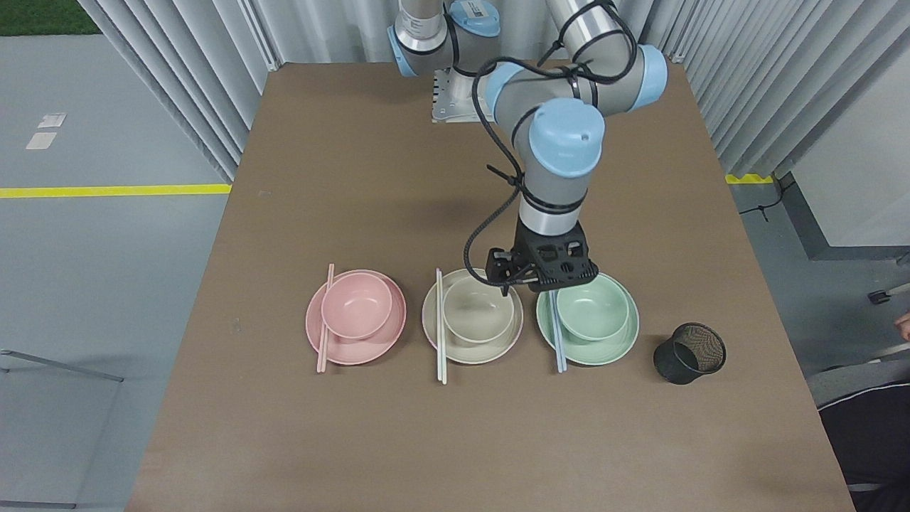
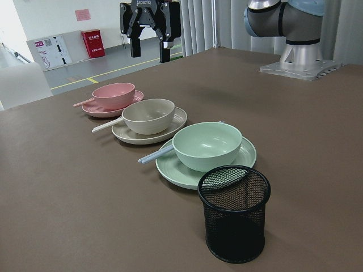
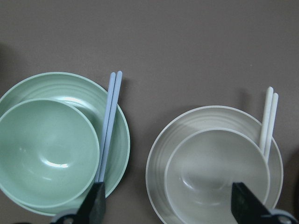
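Note:
Three place settings lie in a row: pink bowl (image 1: 356,303) on a pink plate with pink chopsticks, beige bowl (image 1: 478,316) with white chopsticks (image 1: 441,341), green bowl (image 1: 597,307) with light blue chopsticks (image 1: 559,333), each on a matching plate. A black mesh cup (image 1: 689,353) stands at the right end. My gripper (image 2: 150,51) is open, raised above the beige and green settings. In the wrist view its fingers frame the space between the green bowl (image 3: 49,149) and beige bowl (image 3: 215,172), with nothing held.
The brown table (image 1: 469,427) is bare in front of and behind the row. The arm's mount plate (image 2: 289,71) sits at the back edge. The table's side edges drop to the floor.

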